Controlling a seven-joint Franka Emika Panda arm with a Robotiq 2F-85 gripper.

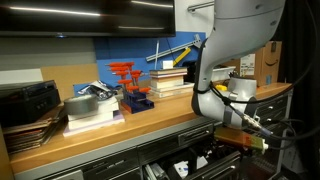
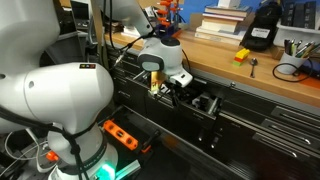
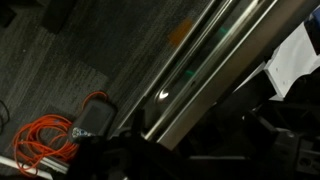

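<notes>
My gripper is dark and poorly lit along the bottom of the wrist view. Its fingers seem to stand apart, with nothing seen held between them. Beyond them the metal edge of a drawer (image 3: 205,85) runs diagonally across the picture. In exterior view 2, the white wrist part of the arm (image 2: 165,58) is over the pulled-out drawer (image 2: 200,122) under the counter; the fingertips are too dark to make out. The open drawer (image 1: 183,163) also shows beside the arm in exterior view 1, with dark and pale contents I cannot identify.
The wooden counter (image 1: 95,146) carries a pot (image 1: 82,106), red items (image 1: 122,72) and stacked books (image 1: 168,80). An orange cable (image 3: 42,138) lies on the carpet. Closed drawer fronts (image 2: 255,145) stand right of the open drawer in exterior view 2.
</notes>
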